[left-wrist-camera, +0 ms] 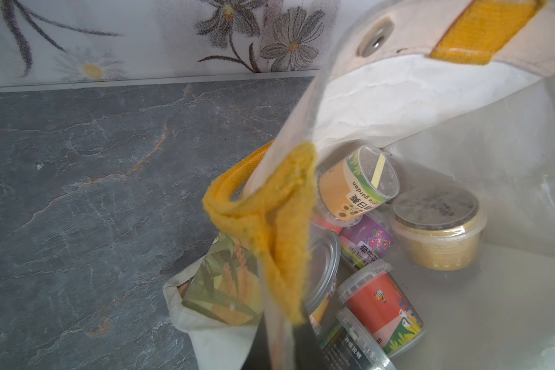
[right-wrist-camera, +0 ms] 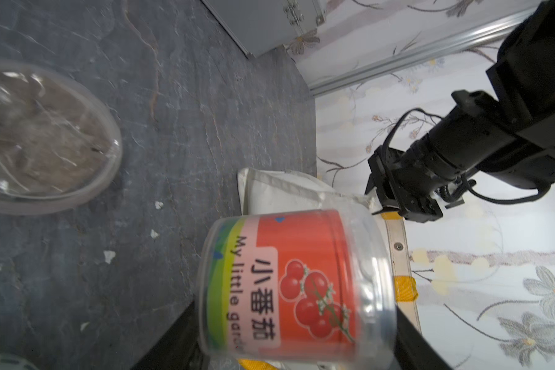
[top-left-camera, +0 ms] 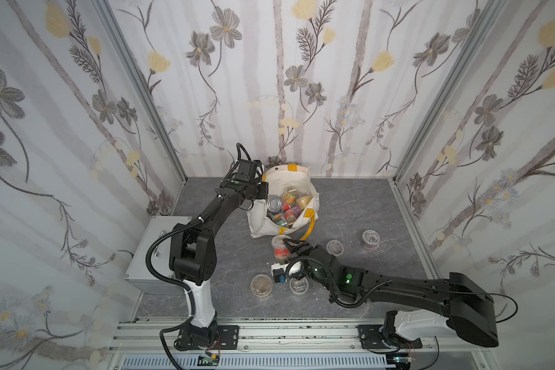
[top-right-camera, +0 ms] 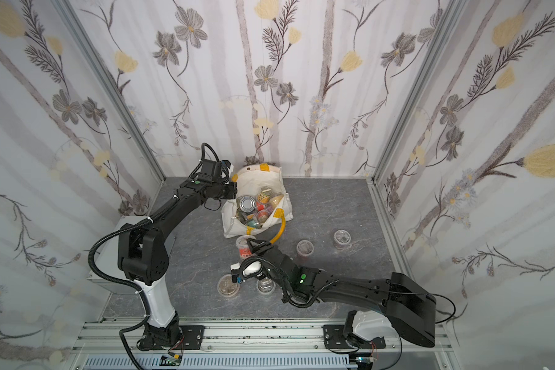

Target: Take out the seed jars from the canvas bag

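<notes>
The canvas bag (top-left-camera: pixel 259 225) stands at the back centre with several seed jars (left-wrist-camera: pixel 382 308) and tins inside. My left gripper is shut on the bag's rim at its left side, by the yellow strap (left-wrist-camera: pixel 271 234). In front of the bag, my right gripper is shut on a red tomato seed jar (right-wrist-camera: pixel 277 283), held upright in the top views. Several clear-lidded jars stand on the table: one front left (top-left-camera: pixel 261 285), one beside it (top-left-camera: pixel 299 286), others to the right (top-left-camera: pixel 334 248).
A grey metal box (top-left-camera: pixel 145 265) sits at the left edge. The table (top-left-camera: pixel 357 203) is clear at the back right and right of the bag. The walls enclose the back and sides.
</notes>
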